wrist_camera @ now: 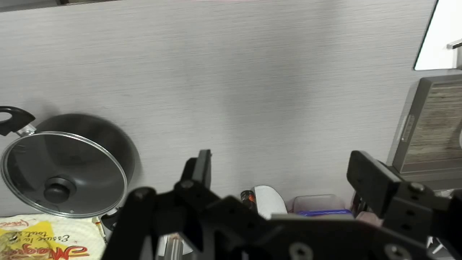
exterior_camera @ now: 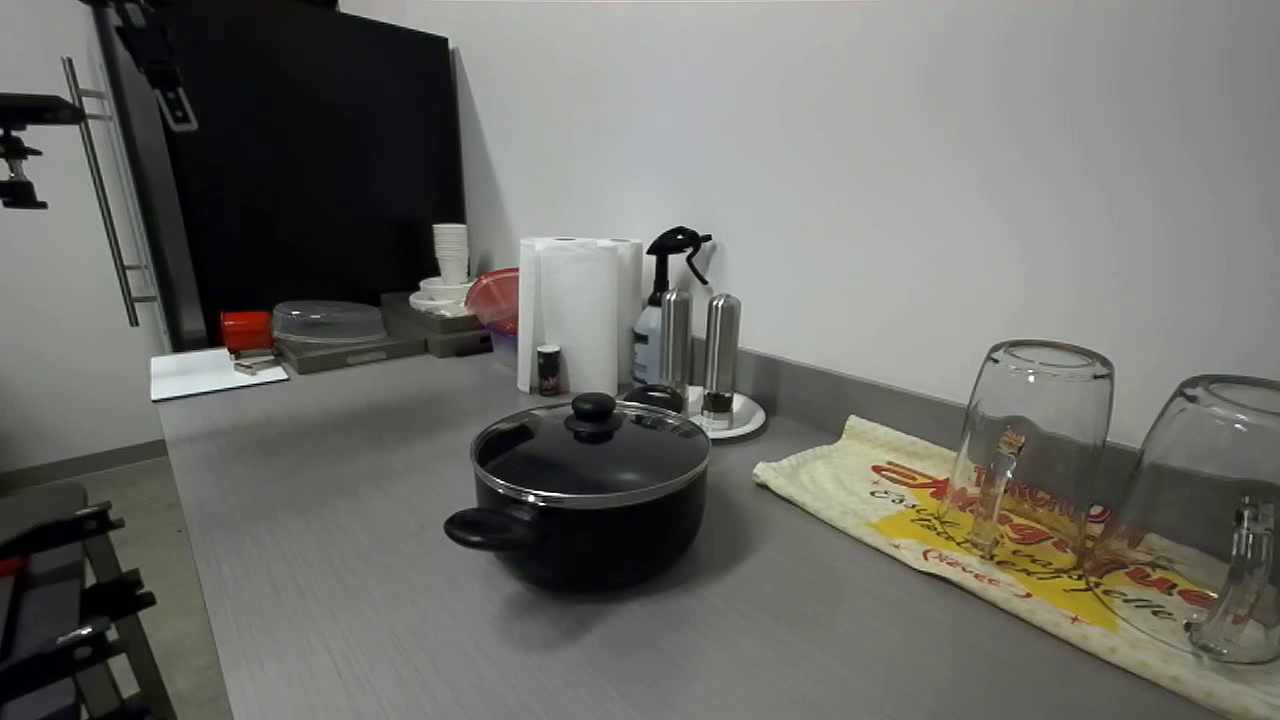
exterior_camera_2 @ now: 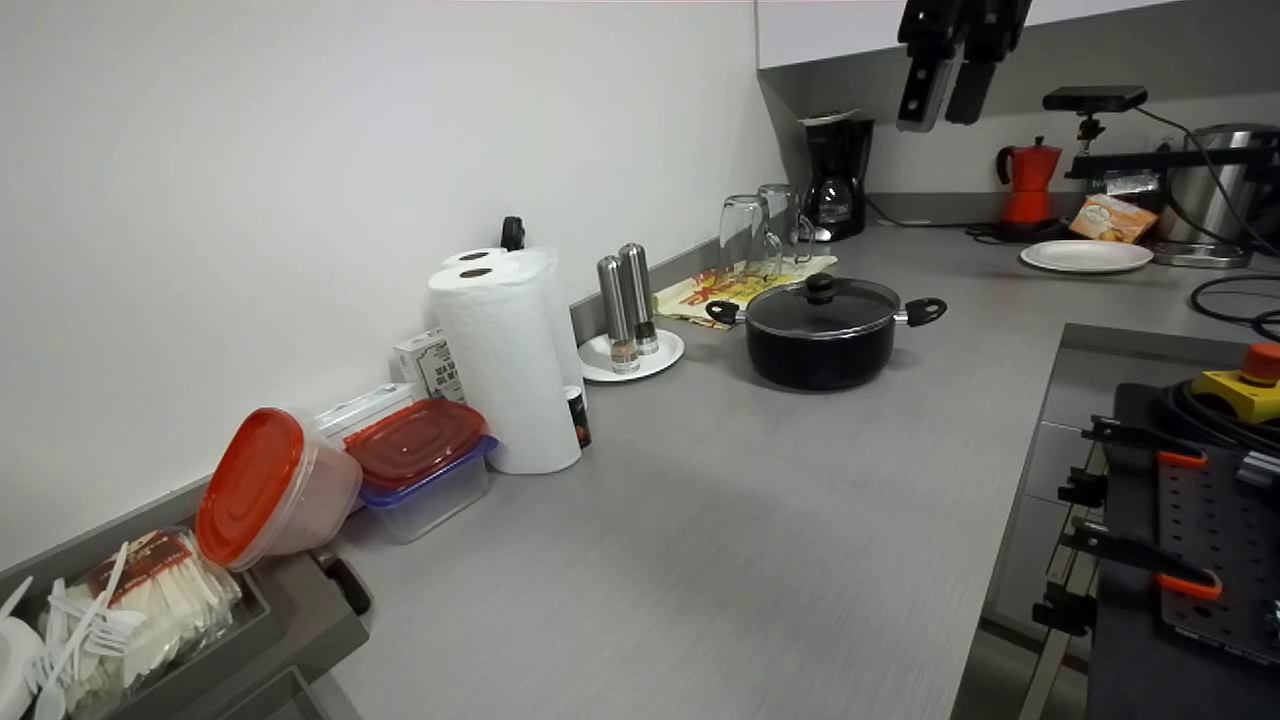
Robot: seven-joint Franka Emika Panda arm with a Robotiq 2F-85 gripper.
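A black pot [exterior_camera: 588,528] with a glass lid [exterior_camera: 593,454] stands on the grey counter, its lid seated on top. The wrist view has the same pot [wrist_camera: 108,130] at the lower left, outside the space between my fingers. High above the counter, my gripper [exterior_camera_2: 944,124] hangs clear of everything. In the wrist view its two fingers [wrist_camera: 202,169] are spread wide, so the gripper is open with nothing between them.
Paper towel rolls [exterior_camera_2: 504,360], two steel mills on a white plate [exterior_camera_2: 672,350] and lidded tubs [exterior_camera_2: 422,446] line the wall. Upturned glass mugs [exterior_camera: 1032,444] stand on a printed cloth [exterior_camera: 828,468]. The counter's middle [exterior_camera_2: 744,540] is bare.
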